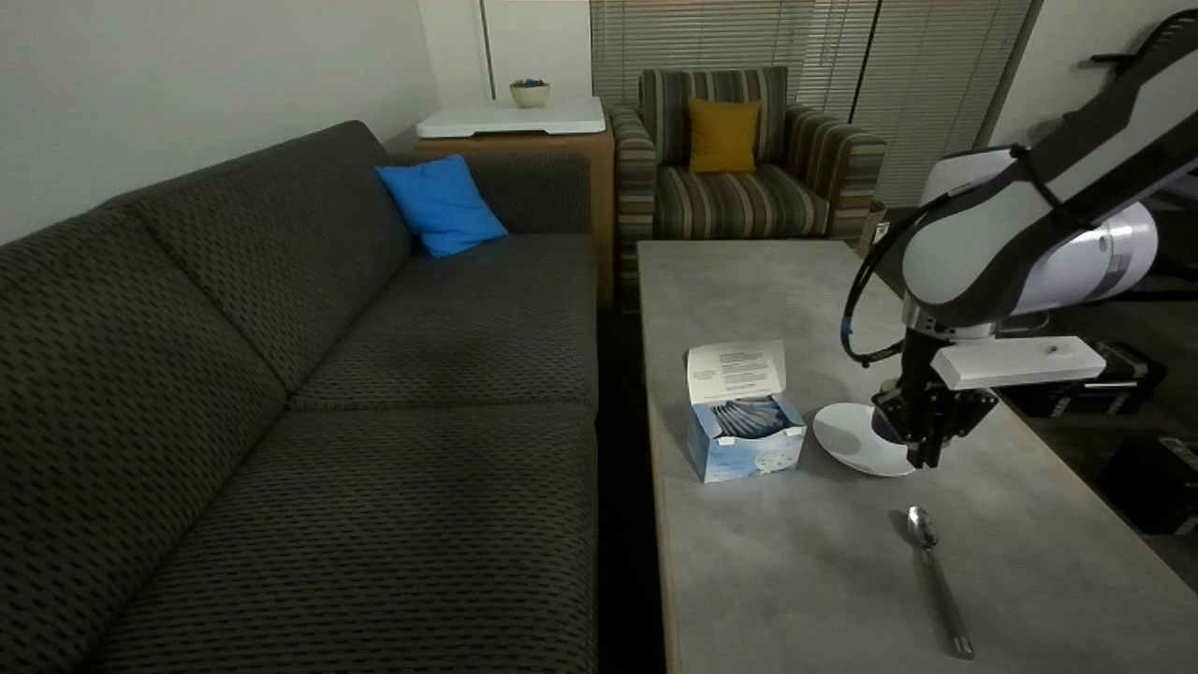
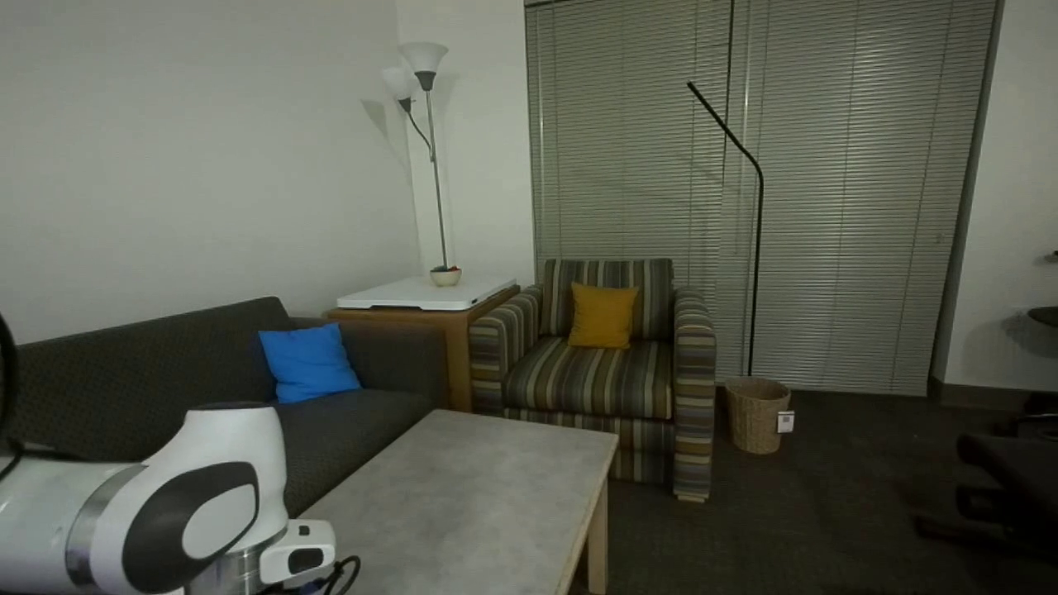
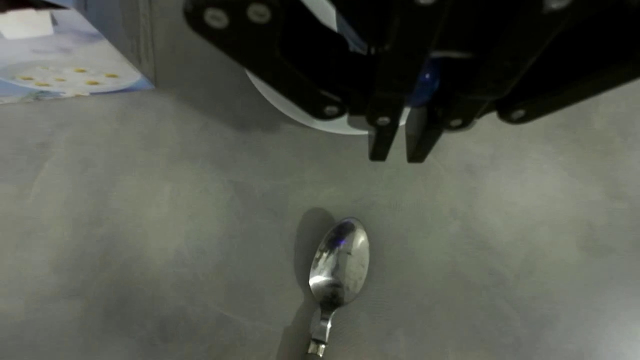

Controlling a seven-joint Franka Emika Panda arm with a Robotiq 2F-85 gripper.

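My gripper hangs over the near side of a white plate [image 3: 285, 103], its two fingers close together with a narrow gap at the tips. Glossy blue shows between the fingers, part of a dark blue object [image 3: 426, 84] that they are shut on. Most of this object is hidden by the gripper, and its shape is unclear. In exterior view 1 a bit of the dark blue object [image 1: 884, 425] shows left of the gripper [image 1: 923, 462], above the plate [image 1: 844, 432]. Whether it touches the plate I cannot tell. A metal spoon [image 3: 340, 264] lies nearer on the table, apart from the gripper.
Left of the plate stands an open blue-and-white box [image 1: 741, 455] full of packets, its lid up. The grey table [image 1: 741, 292] is bare at its far end and around the spoon. A sofa [image 1: 449, 472] runs along the table's left side.
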